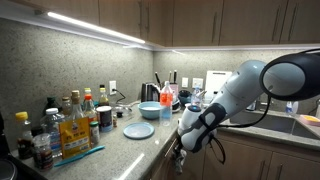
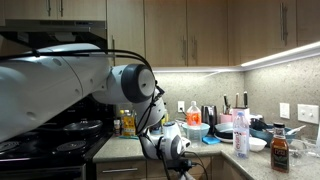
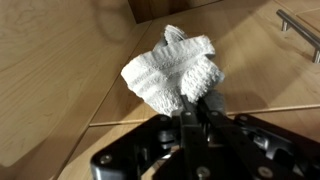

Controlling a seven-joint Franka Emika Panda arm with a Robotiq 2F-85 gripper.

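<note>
A white cloth (image 3: pixel 170 72) hangs bunched in the wrist view, with my gripper shut on it. Part of the cloth hides the fingertips. Behind it are the wooden fronts (image 3: pixel 240 45) of the lower cabinets, and a metal bar handle (image 3: pixel 299 29) shows at the upper right. In exterior view 1 the gripper (image 1: pixel 179 158) is low at the front edge of the counter, too small there to show its fingers clearly.
A blue plate (image 1: pixel 139 130), a blue bowl (image 1: pixel 150 110) and several bottles and jars stand on the counter (image 1: pixel 120 157). A sink (image 1: pixel 280 123) lies to the right. Exterior view 2 shows a stove (image 2: pixel 70 150) at the left.
</note>
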